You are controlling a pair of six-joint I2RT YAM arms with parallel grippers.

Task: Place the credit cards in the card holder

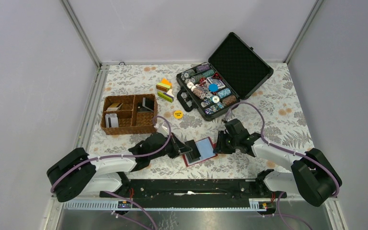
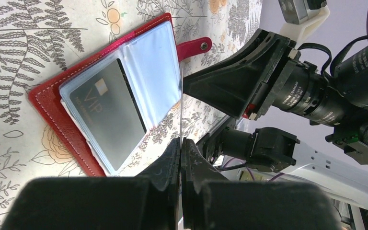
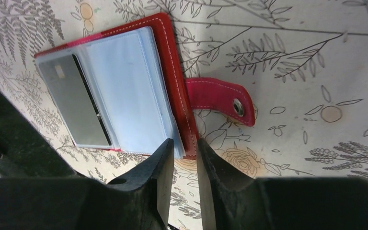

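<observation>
The red card holder [image 2: 84,160] lies spread on the table with a grey "VIP" card [image 2: 105,115] under its clear left pocket and a pale blue sleeve [image 2: 148,72] on the right. My left gripper is shut on a thin black card [image 1: 191,150], seen edge-on in the left wrist view and as a dark blur in the right one. That card hovers over the holder's left part. My right gripper is slightly open at the lower right corner of the holder, its fingertips on either side of the sleeve's edge; contact cannot be told.
A wicker box [image 1: 130,129] with cards in its compartments stands at the left. At the back lies an open black case [image 1: 242,64] of poker chips, with a yellow disc [image 1: 178,114] and small coloured boxes [image 1: 165,91] nearby. The strap [image 2: 194,49] points away from the holder.
</observation>
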